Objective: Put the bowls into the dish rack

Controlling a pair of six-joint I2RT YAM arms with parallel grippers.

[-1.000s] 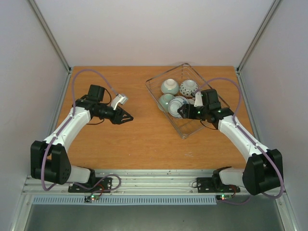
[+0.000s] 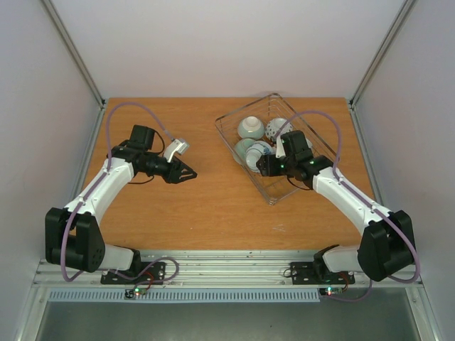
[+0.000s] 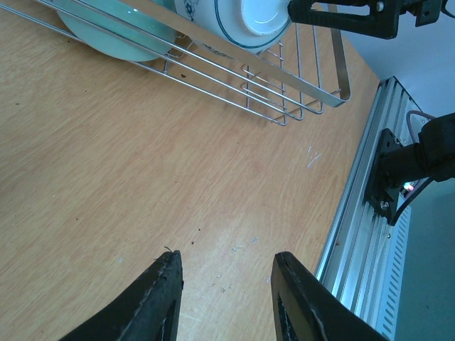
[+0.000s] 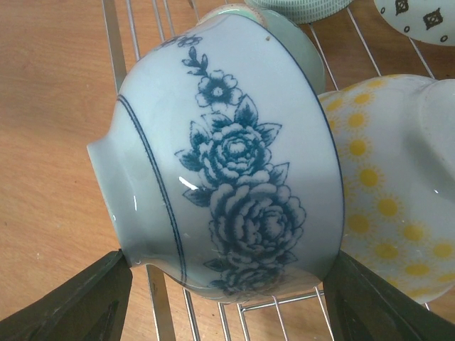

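Note:
A white bowl with blue flowers (image 4: 242, 163) sits tilted on its side in the dish rack (image 2: 271, 202). My right gripper (image 2: 266, 166) is over the rack's near left side. In the right wrist view its fingers (image 4: 106, 288) are wide apart, one by the bowl's foot and one by its rim; whether they press on it cannot be told. Beside it is a bowl with yellow dots (image 4: 387, 206). A pale green bowl (image 2: 243, 147), a white-footed bowl (image 2: 251, 128) and a dark-patterned bowl (image 2: 279, 129) also rest in the rack. My left gripper hangs open and empty over bare table.
The rack's raised metal rim (image 3: 284, 77) runs close to the bowls. Its near corner holds no bowls. The wooden table (image 2: 199, 213) left of the rack is clear.
My right gripper has shifted slightly left. The blue-flowered bowl has tipped and moved a little left with it. The left arm has stayed still.

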